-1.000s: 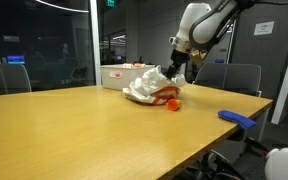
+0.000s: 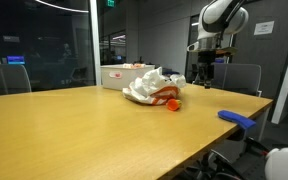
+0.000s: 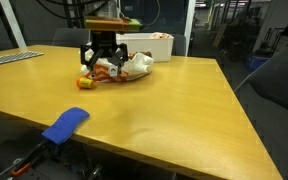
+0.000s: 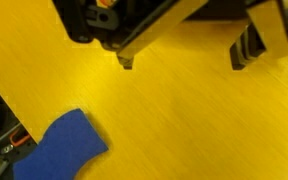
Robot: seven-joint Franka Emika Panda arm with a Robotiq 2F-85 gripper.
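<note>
My gripper is open with nothing between its fingers, seen from above the yellow table in the wrist view. A blue flat object [image 4: 60, 149], perhaps a cloth or sponge, lies on the table to the lower left there. Exterior view 1 has this blue object [image 2: 235, 118] near the table's edge, with my gripper [image 2: 201, 85] farther back. On the table behind sits a crumpled white cloth or bag [image 2: 148, 86] with red-brown stripes. An orange cylindrical item [image 3: 85, 83] lies just in front of the bag in exterior view 2.
A white box [image 2: 122, 77] stands at the back of the table. Exterior view 2 shows a white keyboard [image 3: 13, 58] at the far left. Much of the yellow tabletop [image 3: 189, 115] is clear. Chairs stand around the table.
In exterior view 1 the arm has moved right, away from the white bag, and come lower over the right part of the table. The bag, orange item and blue object stay put.
</note>
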